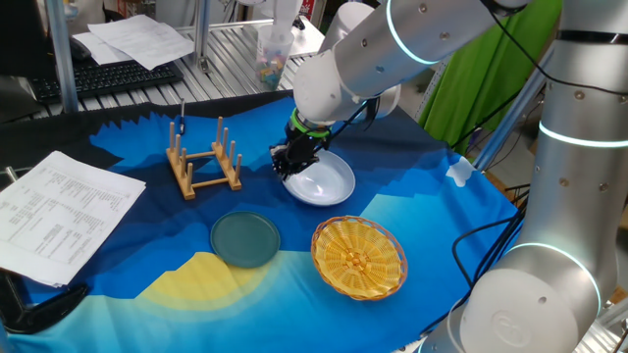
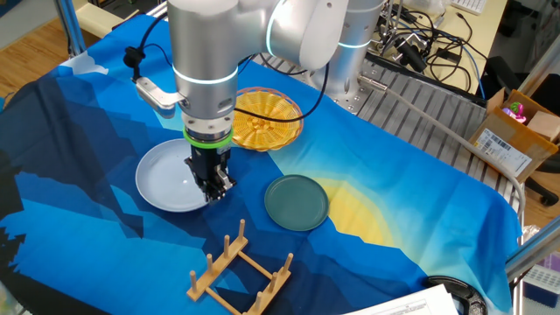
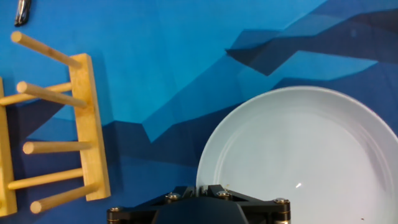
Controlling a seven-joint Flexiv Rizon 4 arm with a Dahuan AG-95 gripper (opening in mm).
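A white plate lies on the blue cloth, and its near-left part fills the lower right of the wrist view. My gripper is low at the plate's rim, on the side facing the wooden rack. Its black fingertips appear close together there; whether the rim is between them I cannot tell. In the second exterior view the gripper covers part of the plate's edge. The wooden peg rack stands empty, apart from the gripper.
A dark green plate and a yellow woven basket rest nearby on the cloth. Paper sheets cover the table's left side in the first exterior view. Open cloth lies between rack and white plate.
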